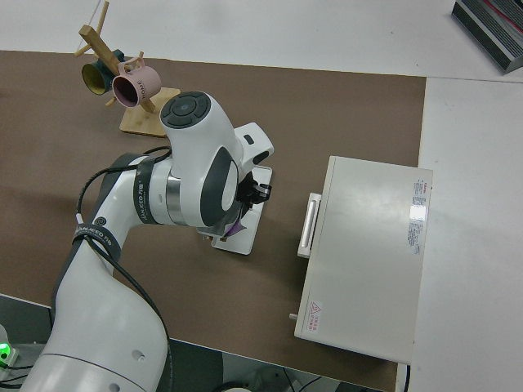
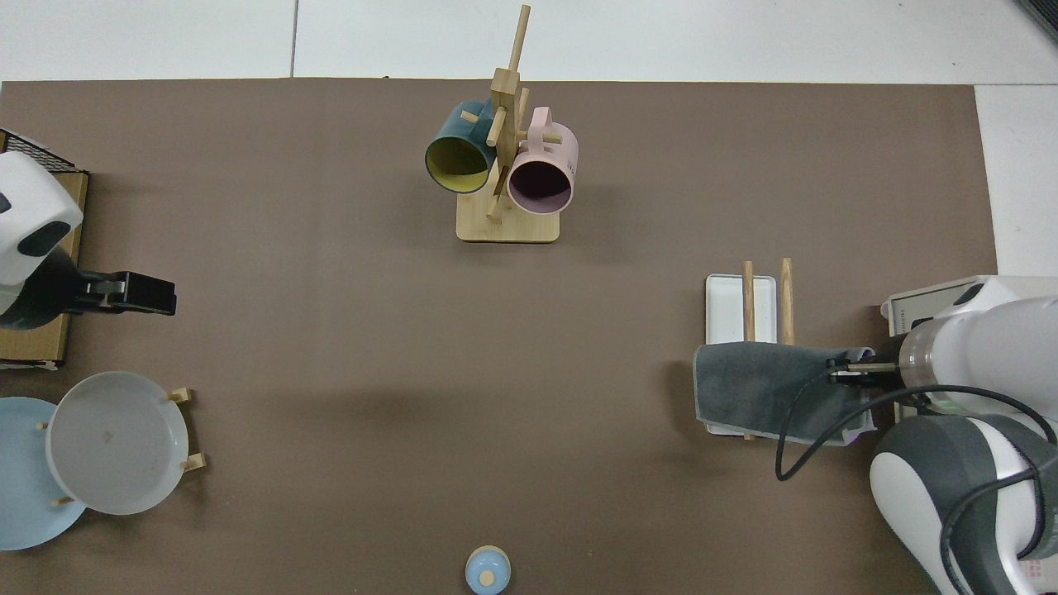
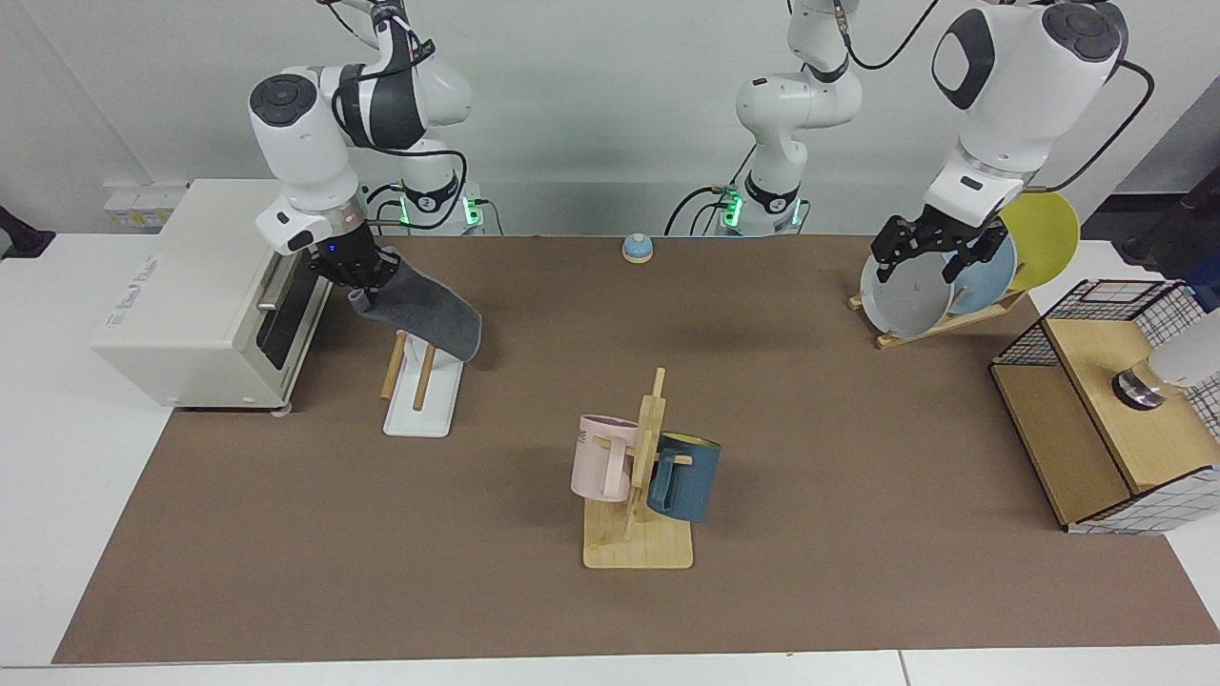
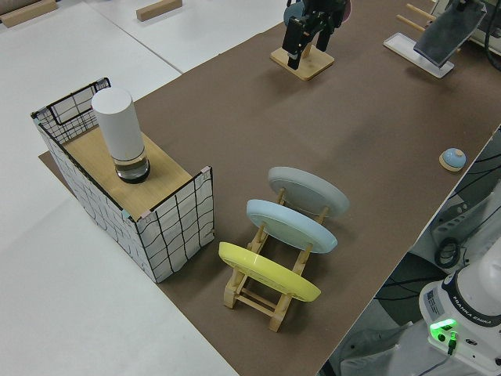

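In the top view my right gripper (image 2: 843, 367) is over a white tray (image 2: 726, 302) with two upright wooden dowels (image 2: 749, 297), a grey cloth (image 2: 754, 392) hanging from it across the tray. The left view shows the cloth (image 3: 423, 314) held at that gripper. My left gripper (image 2: 149, 293) is at the left edge of the mat, above the wire shelf (image 2: 69, 337); whether its fingers are open is unclear.
A mug tree (image 2: 506, 228) holds blue and pink mugs at the back middle. A plate rack with plates (image 2: 109, 446) stands front left, a small blue object (image 2: 487, 575) at the front. A white appliance (image 1: 364, 253) sits at the right. The mat's middle is clear.
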